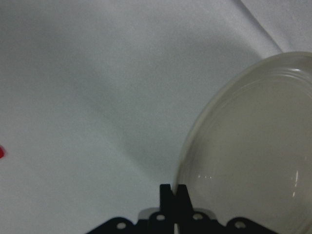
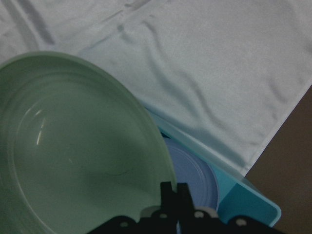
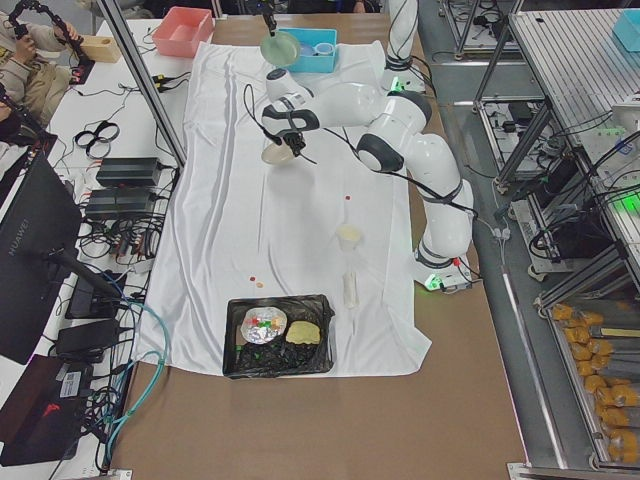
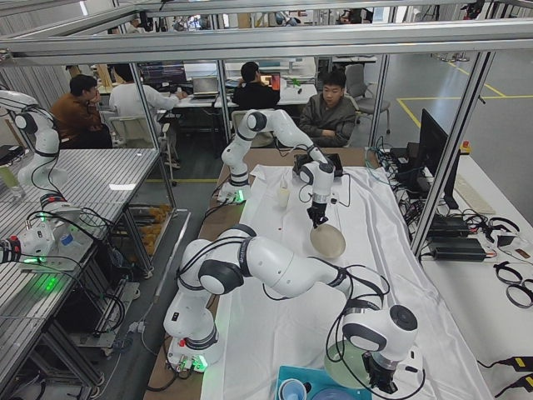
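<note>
A cream plate [image 4: 328,245] is held at its rim by my left gripper, which is shut on it, over the white cloth. In the left wrist view the plate [image 1: 248,151] fills the right side. My right gripper is shut on the rim of a pale green plate [image 2: 78,141], which hangs over a blue bin [image 2: 248,207] with a blue plate [image 2: 192,173] inside. In the camera left view the green plate [image 3: 280,48] is at the far end.
A black tray [image 3: 278,365] with food items lies at the near end of the cloth. A cream cup [image 3: 349,235], a pale long object [image 3: 350,290] and small red bits are on the cloth. A pink bin [image 3: 183,31] stands off the cloth.
</note>
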